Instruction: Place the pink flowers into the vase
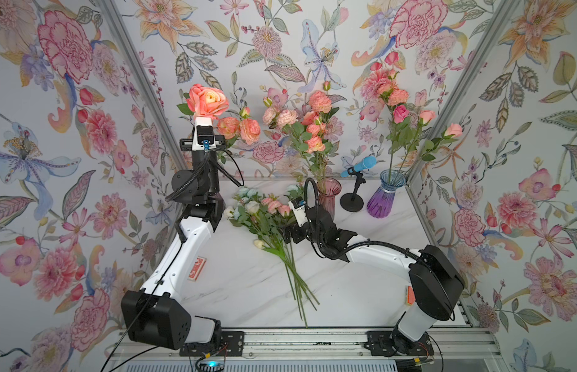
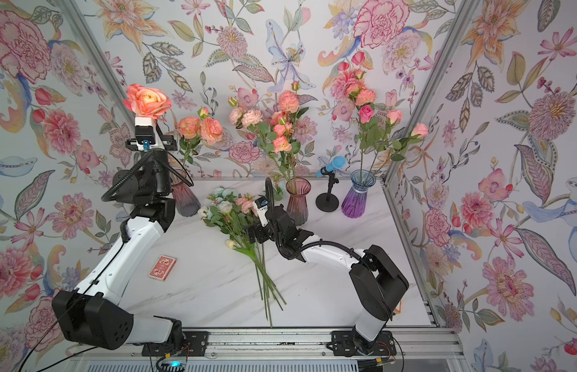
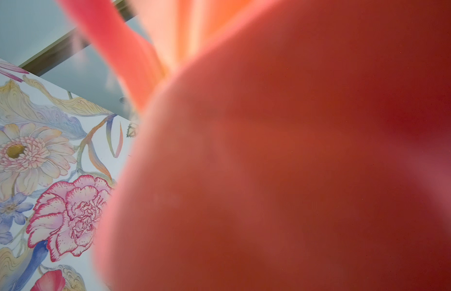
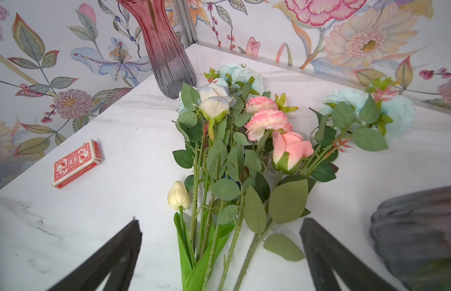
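A large coral-pink rose (image 1: 206, 101) rides at the tip of my raised left arm and moves with it, its petals (image 3: 283, 160) filling most of the left wrist view. My left gripper (image 1: 204, 143) is shut on the rose; its fingers and the stem are hidden. Behind that arm, in the top right view, stands a pink-grey vase (image 2: 186, 199) with coral flowers (image 2: 200, 129) above it. My right gripper is open over the loose bunch; no flower shows clasped in it. Among that bunch are pink blooms (image 4: 265, 124) and a pink rose (image 4: 290, 149).
A pink vase (image 1: 328, 195) with coral flowers stands at the back middle, and a purple vase (image 1: 382, 198) with pink roses farther right. Between them is a blue-topped black stand (image 1: 352, 201). A red card box (image 2: 162, 267) lies at left; the front table is mostly clear.
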